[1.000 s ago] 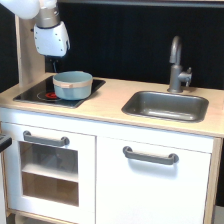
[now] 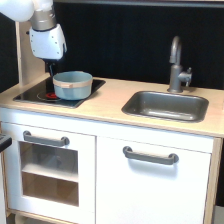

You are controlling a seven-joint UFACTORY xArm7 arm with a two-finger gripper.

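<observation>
A grey-blue pot stands upright on the black cooktop at the back left of the counter. My gripper points down from the upper left, its dark fingertips close to the pot's left rim. Whether they touch the rim is too small to tell. The gap between the fingers does not show clearly, so I cannot tell whether the fingers are open.
A grey sink with a dark faucet is set into the wooden counter on the right. Below are an oven door and a white cabinet door with grey handles. Counter between cooktop and sink is clear.
My gripper has shifted slightly left and down, bringing its fingertips lower beside the pot's left side. The pot appears to stay in about the same place.
</observation>
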